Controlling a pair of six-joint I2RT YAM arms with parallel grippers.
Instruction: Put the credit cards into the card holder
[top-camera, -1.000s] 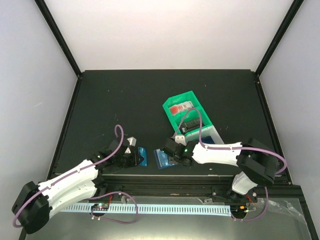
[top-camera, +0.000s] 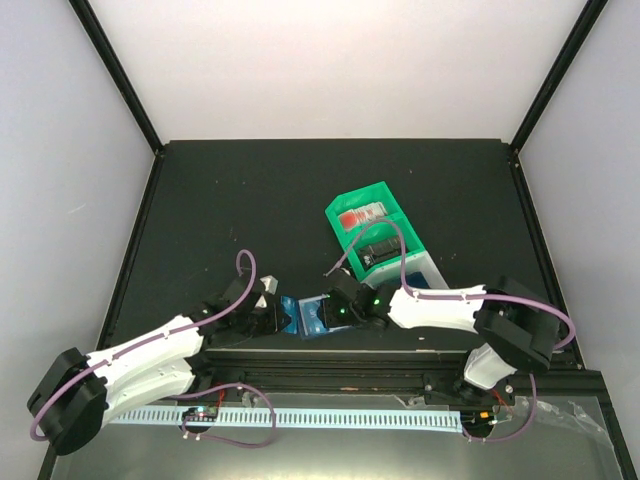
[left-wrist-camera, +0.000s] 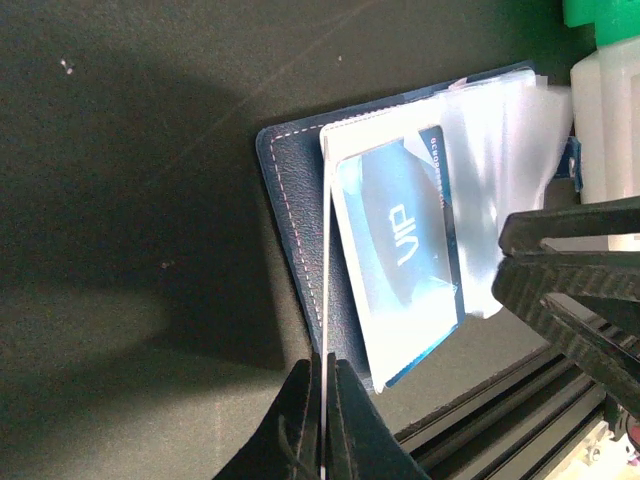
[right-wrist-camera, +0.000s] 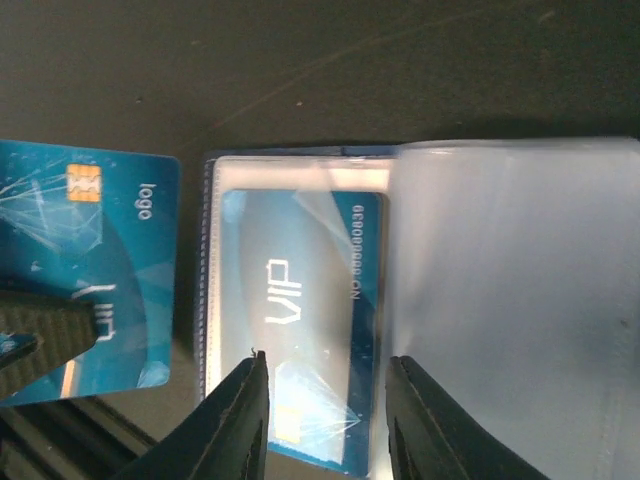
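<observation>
My left gripper is shut on a blue card (right-wrist-camera: 135, 240). The card is edge-on in the left wrist view and shows its chip and "logo" print in the right wrist view. On the table lies the navy card holder (left-wrist-camera: 293, 190) with stitched edges, opened to its clear sleeves (right-wrist-camera: 510, 300). One VIP card (right-wrist-camera: 300, 300) rests in a sleeve on its left part. Over the holder, my right gripper stands part open, nothing visible between its fingers. The held card is just left of the holder in the top view.
A green bin (top-camera: 337, 207) with a red-and-white item (top-camera: 362, 216) and a dark item (top-camera: 382, 251) stands behind the right gripper. A white container (top-camera: 428, 268) adjoins it. The table (top-camera: 230, 200) is clear at back left.
The right gripper has moved left, and the holder's left edge now sits closer to the blue card. My left gripper, still with its card, has shifted slightly right.
</observation>
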